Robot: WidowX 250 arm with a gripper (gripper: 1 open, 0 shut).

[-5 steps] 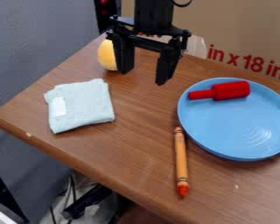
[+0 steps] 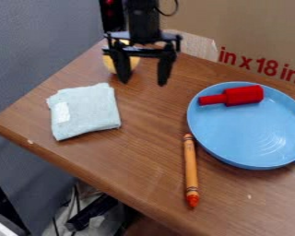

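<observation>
My gripper (image 2: pixel 139 64) hangs at the back of the wooden table (image 2: pixel 125 166), blurred, its two black fingers apart, in front of a yellow round object (image 2: pixel 113 64). A folded light cloth (image 2: pixel 84 112) lies at the left. On the right, a blue plate (image 2: pixel 246 138) holds a red cylindrical object (image 2: pixel 242 95). An orange crayon (image 2: pixel 191 169) lies left of the plate, toward the front edge.
A cardboard box (image 2: pixel 254 41) with red lettering stands behind the table. The middle of the table between cloth and crayon is clear. The table's left edge drops to the floor.
The gripper has shifted left and back, toward the yellow object. The cloth, crayon, plate and red object have not moved.
</observation>
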